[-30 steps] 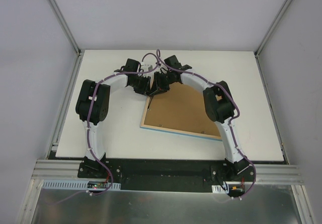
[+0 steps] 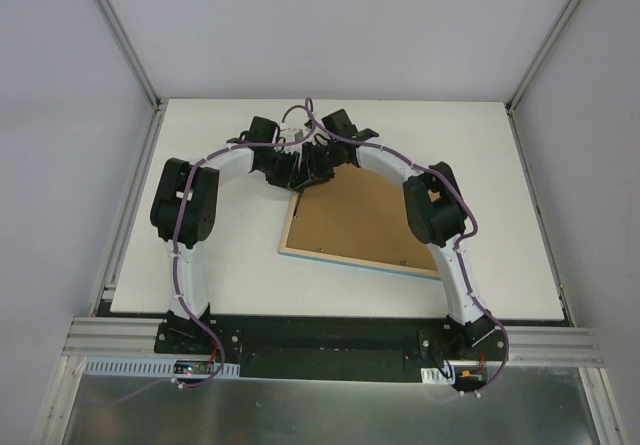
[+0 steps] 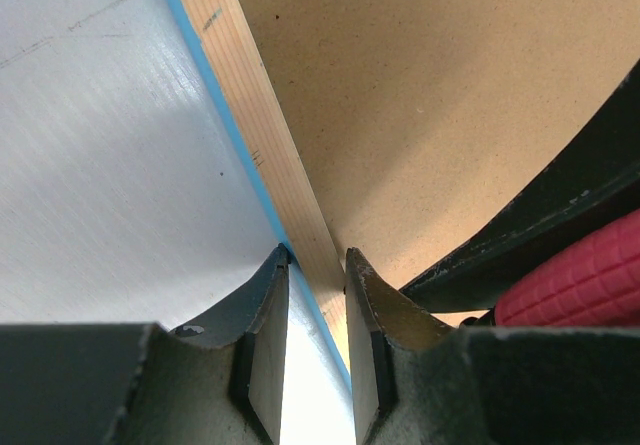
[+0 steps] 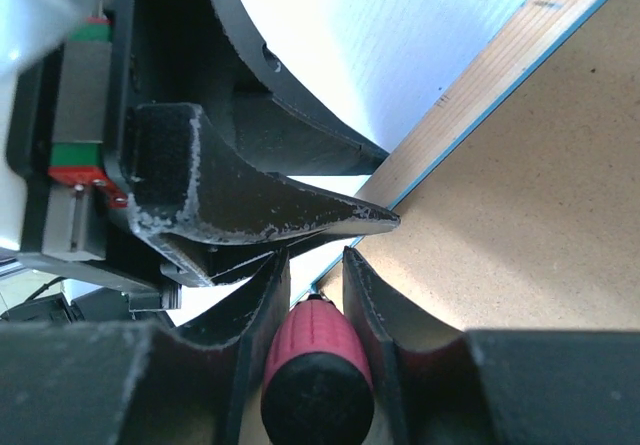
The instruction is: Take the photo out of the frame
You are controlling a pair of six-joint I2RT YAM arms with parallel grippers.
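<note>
The picture frame (image 2: pixel 360 220) lies back up, a brown board inside a light wooden rim with a blue edge. At its left rim, near the upper corner, both grippers meet. In the left wrist view my left gripper has its fingertips either side of the wooden rim (image 3: pixel 260 125), partly apart; whether it grips is unclear. In the right wrist view my right gripper is shut on a red-handled tool (image 4: pixel 315 355), whose tip is down by the inner edge of the rim and mostly hidden.
The white table (image 2: pixel 170 275) is clear around the frame at the front and sides. The two arms are very close together at the top left of the frame.
My right gripper has shifted very slightly at the frame's upper left corner; otherwise little visibly differs in the top view.
</note>
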